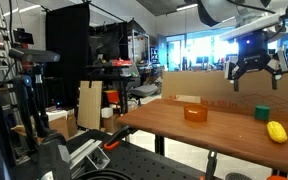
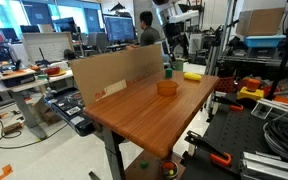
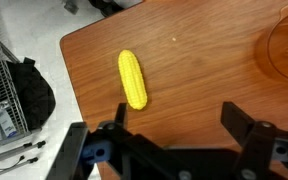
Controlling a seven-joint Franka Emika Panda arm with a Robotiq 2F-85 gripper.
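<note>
A long yellow object (image 1: 276, 131), perhaps a toy corn cob or banana, lies near the right end of the wooden table. Behind it stands a small green cup (image 1: 262, 112). An orange bowl (image 1: 195, 113) rests farther left; the wrist view shows part of this bowl (image 3: 287, 50) at the right edge. My gripper (image 1: 255, 82) hangs well above the table, its fingers wide apart with nothing between them. From the wrist, the yellow object (image 3: 132, 80) lies beyond the left finger, clear of it. The green cup cannot be made out there.
An upright brown panel (image 1: 209, 86) runs along one long side of the table (image 1: 164, 120). Bare tabletop surrounds the bowl and the yellow object. In the wrist view, a black bundle (image 3: 31, 92) lies off the table at the left.
</note>
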